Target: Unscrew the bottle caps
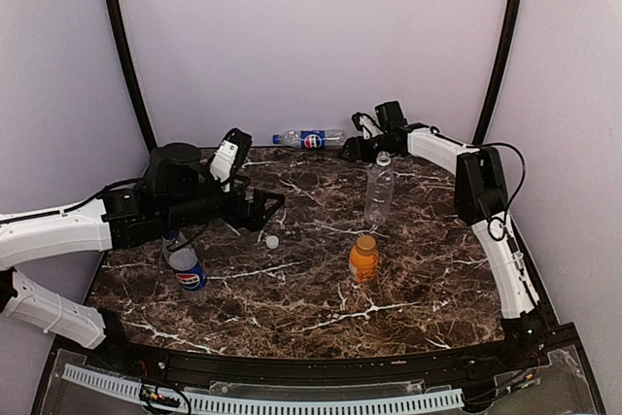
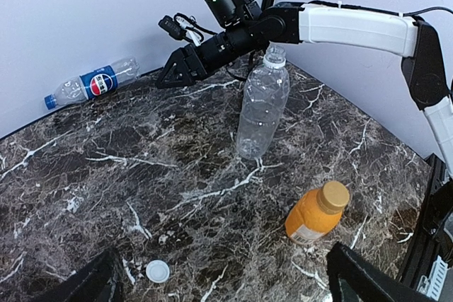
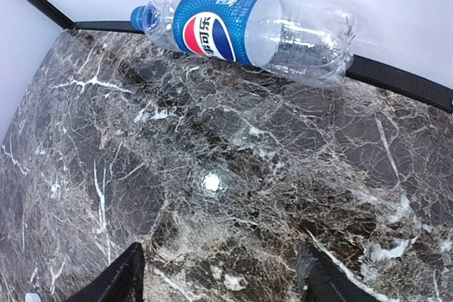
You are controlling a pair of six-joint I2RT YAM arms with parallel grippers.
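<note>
A Pepsi bottle point(image 1: 312, 139) with a blue cap lies on its side along the back wall, filling the top of the right wrist view point(image 3: 248, 30). Just short of it is my right gripper point(image 1: 355, 146), fingers apart and empty. A clear bottle point(image 1: 378, 196) stands at centre right, an orange bottle point(image 1: 363, 261) nearer the front. My left gripper point(image 1: 251, 209) hangs open over the left half, above a loose white cap point(image 1: 272, 241). Another Pepsi bottle point(image 1: 190, 269) stands at the left front, partly hidden by the left arm.
The dark marble table point(image 1: 301, 313) has bare room at front and centre. Walls bound the back and sides.
</note>
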